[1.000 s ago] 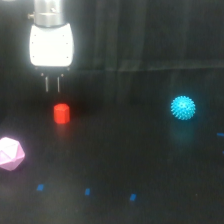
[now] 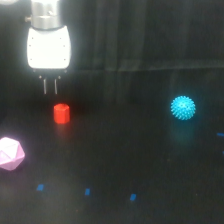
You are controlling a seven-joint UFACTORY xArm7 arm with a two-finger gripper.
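Observation:
A small red cylinder [image 2: 61, 114] stands on the dark table at the left. My gripper [image 2: 50, 92] hangs just above it and slightly to its left in the picture. Its two thin fingers point down, parallel and apart, with nothing between them. A blue spiky ball [image 2: 183, 108] rests on the right side. At the left edge lies a pale pink faceted ball [image 2: 10, 154], partly cut off by the frame.
Small blue marks [image 2: 87, 191] dot the table toward the front, with more at the right edge. A dark curtain [image 2: 140, 40] hangs behind. The middle of the table is clear.
My gripper has shifted slightly left and a little lower in the picture. The red cylinder and both balls have not moved.

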